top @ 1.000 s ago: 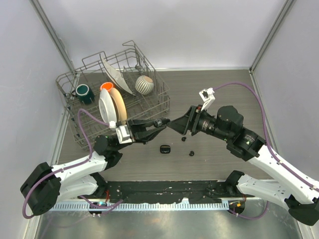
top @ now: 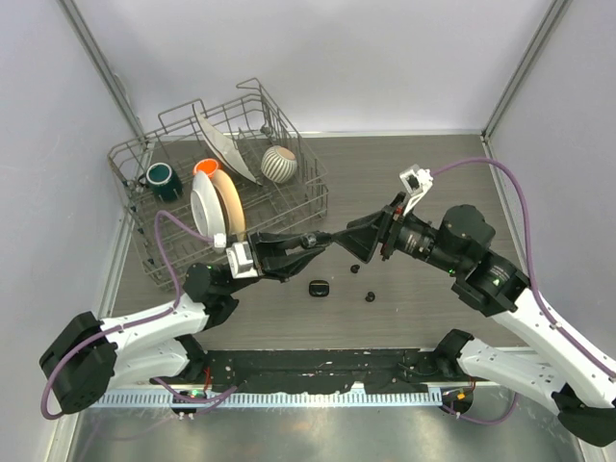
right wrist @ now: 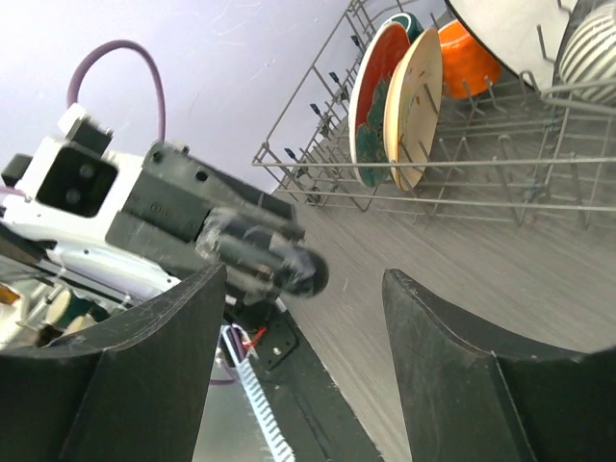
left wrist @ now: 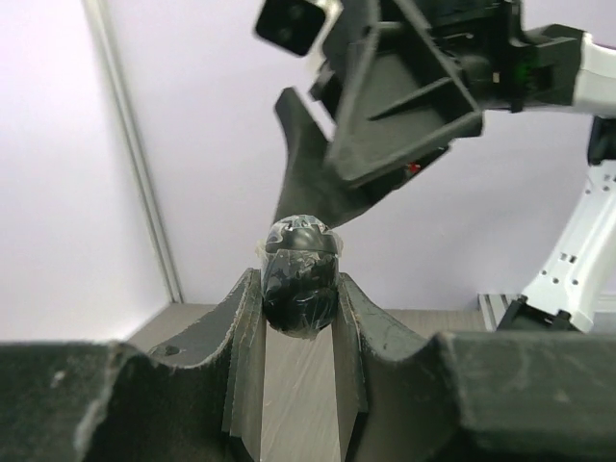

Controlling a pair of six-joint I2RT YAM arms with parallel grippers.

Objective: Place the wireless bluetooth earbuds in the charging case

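Note:
My left gripper is shut on a small dark, glossy object, wrapped in something clear, likely an earbud. My right gripper stands open just to its right; in the right wrist view the held object lies a little beyond the right fingertips, slightly blurred. On the grey surface below are a black case and two small black pieces, one behind the other, right of the case.
A wire dish rack with plates, cups and a bowl fills the back left. White walls enclose the work surface. The surface's back right is clear.
Since about a second ago both grippers have moved slightly to the right in the top view, the left one with its held object. A second ago they were similarly close.

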